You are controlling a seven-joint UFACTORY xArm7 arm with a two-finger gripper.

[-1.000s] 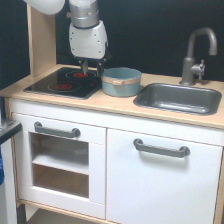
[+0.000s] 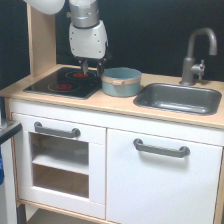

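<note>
A teal pot [image 2: 122, 83] stands upright on the wooden counter, at the right edge of the black stovetop [image 2: 62, 81]. My gripper [image 2: 92, 68] points down from the white arm, over the back right part of the stovetop and just left of the pot. Its fingers are small and dark against the dark wall, so I cannot make out how far apart they are or whether anything sits between them. Whether a finger touches the pot's rim is unclear too.
A metal sink [image 2: 178, 98] with a tall grey faucet [image 2: 193, 60] lies right of the pot. Below the counter are an open-looking oven compartment [image 2: 62, 165] and a white cabinet door [image 2: 160, 180] with a grey handle. The stovetop's front left is clear.
</note>
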